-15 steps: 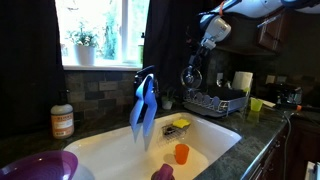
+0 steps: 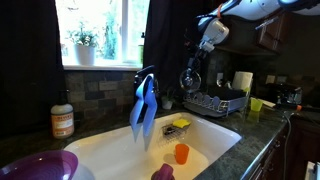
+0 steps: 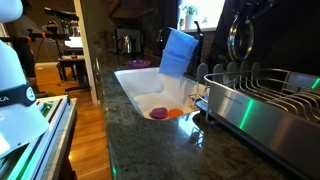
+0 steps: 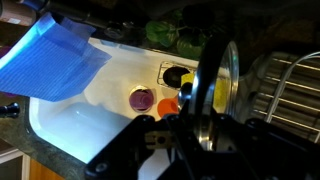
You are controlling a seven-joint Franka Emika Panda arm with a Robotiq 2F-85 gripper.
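Up at the right in exterior view 1, my gripper (image 2: 193, 66) is shut on a round, metal-rimmed, see-through thing like a pot lid (image 2: 190, 79). The lid-like thing (image 3: 232, 37) hangs upright in exterior view 2, just above the dish rack (image 3: 245, 108). In the wrist view its rim (image 4: 233, 72) stands nearly edge-on ahead of my gripper; the exact grip is dark and hard to make out. The rack's wires (image 4: 290, 78) lie to the right there, with the sink (image 4: 75, 118) below and to the left.
A blue cloth (image 2: 149, 104) hangs over the sink at the faucet. In the sink are an orange cup (image 2: 181, 153) and a purple cup (image 2: 164, 173), with a yellow sponge (image 2: 181, 123) at its back edge. Dark counter (image 3: 165, 150) lies free in front of the rack.
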